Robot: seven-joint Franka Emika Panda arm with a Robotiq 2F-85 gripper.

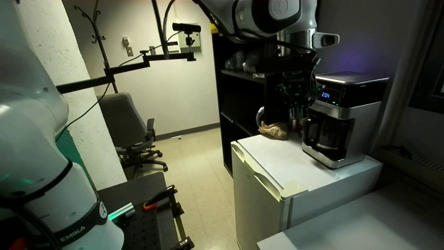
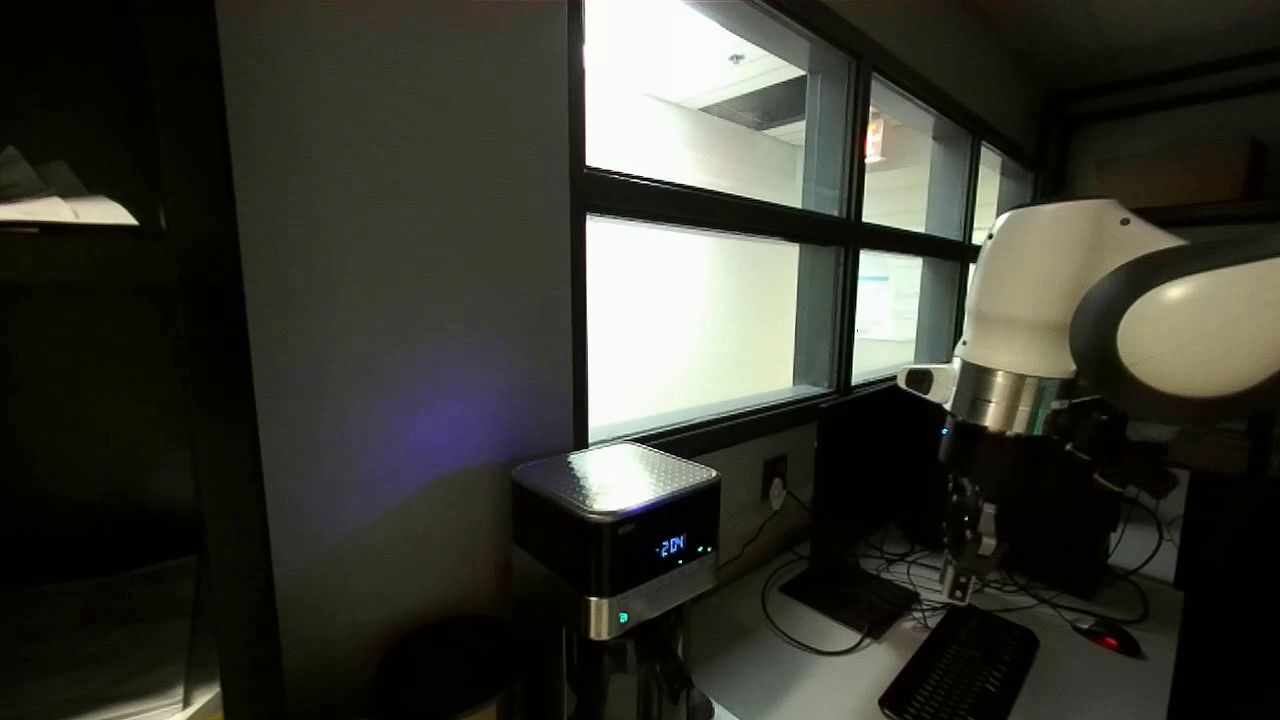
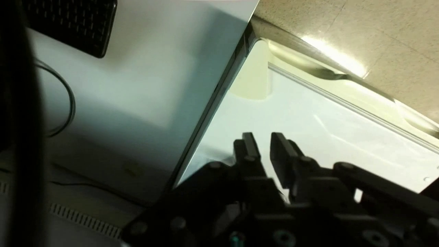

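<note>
Seen from the wrist, my gripper has its two dark fingers apart by a narrow gap, nothing visible between them. Below them spreads the white top of a small fridge (image 3: pixel 312 123). In exterior view 1 the hand is dark and hard to make out, hanging in front of the coffee maker (image 1: pixel 362 121) and level with its lit display. The glass pot (image 1: pixel 329 135) sits inside the machine. From the other side, exterior view 2 shows the fingers (image 2: pixel 957 584) pointing down, apart from the coffee maker (image 2: pixel 618 540).
A crumpled brown bag (image 1: pixel 274 130) lies at the fridge's back, near jars partly hidden by the hand. Beside the fridge is a white desk (image 3: pixel 135 78) with a keyboard (image 3: pixel 78 22) and cables. A dark shelf (image 1: pixel 237 96) stands behind. The fridge top's front is clear.
</note>
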